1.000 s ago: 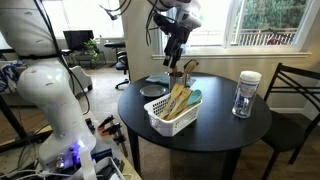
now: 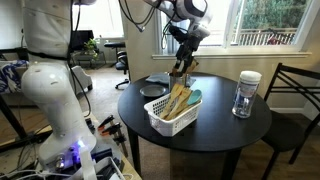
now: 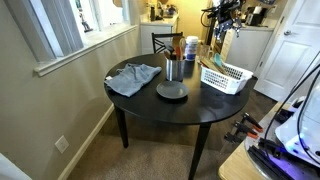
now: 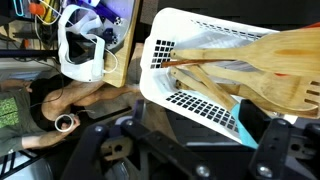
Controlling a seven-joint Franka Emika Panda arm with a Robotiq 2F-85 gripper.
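Observation:
A white slotted basket (image 2: pixel 174 125) stands on the dark round table, with wooden utensils (image 2: pixel 178 101) and a teal-headed utensil (image 2: pixel 193 98) leaning in it. My gripper (image 2: pixel 184 60) hangs above the basket, its fingers apart. From the wrist, the basket (image 4: pixel 157 50) and the pale wooden utensils (image 4: pixel 265 58) lie below and ahead of my open gripper. Nothing shows gripped between the fingers. Part of the teal utensil (image 4: pixel 238 119) is hidden by a finger. In the other exterior view, my gripper (image 3: pixel 222 38) is over the basket (image 3: pixel 226 80).
A metal holder (image 3: pixel 174 70) full of utensils stands behind the basket. Also on the table are a dark plate (image 3: pixel 172 90), a grey cloth (image 3: pixel 132 80) and a white canister (image 2: pixel 245 95). Bare tabletop shows right of the basket in exterior view 1.
In exterior view 1 my gripper has shifted right and come lower over the utensils. The basket and the other things on the table stay put.

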